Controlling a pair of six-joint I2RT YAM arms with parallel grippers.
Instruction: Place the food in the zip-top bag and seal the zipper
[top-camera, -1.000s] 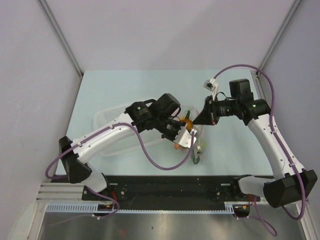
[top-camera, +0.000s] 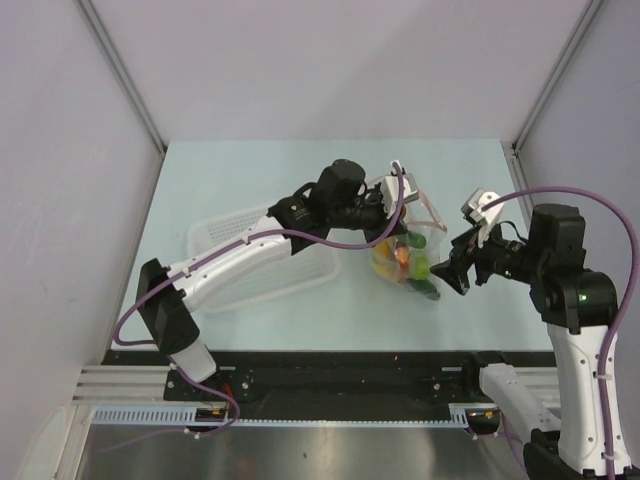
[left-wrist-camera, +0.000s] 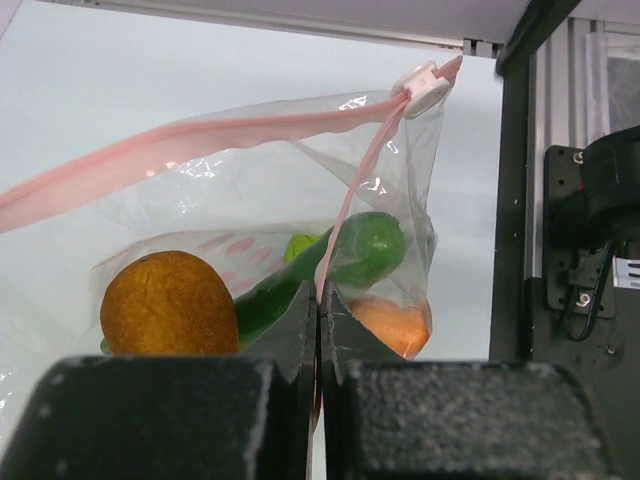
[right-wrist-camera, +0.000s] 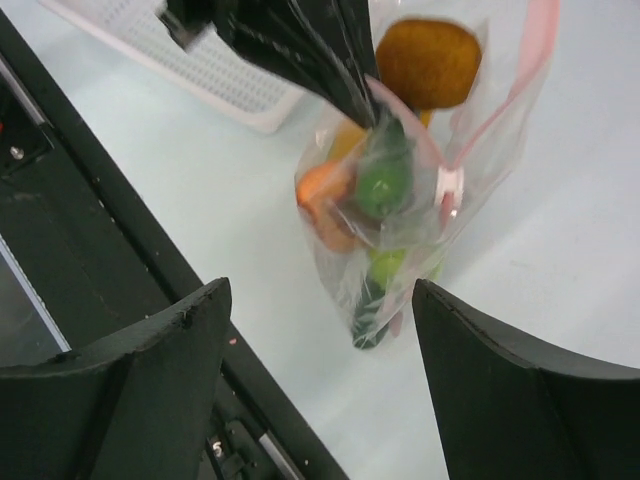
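Observation:
The clear zip bag (top-camera: 410, 260) with pink zipper rims holds an orange-brown item (left-wrist-camera: 168, 303), a green cucumber (left-wrist-camera: 365, 250) and other produce. Its white slider (left-wrist-camera: 425, 90) sits at the upper corner in the left wrist view. My left gripper is shut on the bag's pink rim. My right gripper (top-camera: 460, 255) is part open to the right of the bag, facing it, with nothing visible between its fingers.
A white plastic basket (top-camera: 250, 280) lies left of the bag, under my left arm. The dark table edge (top-camera: 320, 362) runs along the near side. The table right of and behind the bag is clear.
My left gripper and the bag have moved back and to the right. My right gripper has moved away from the bag's rim, rightward and toward the near side.

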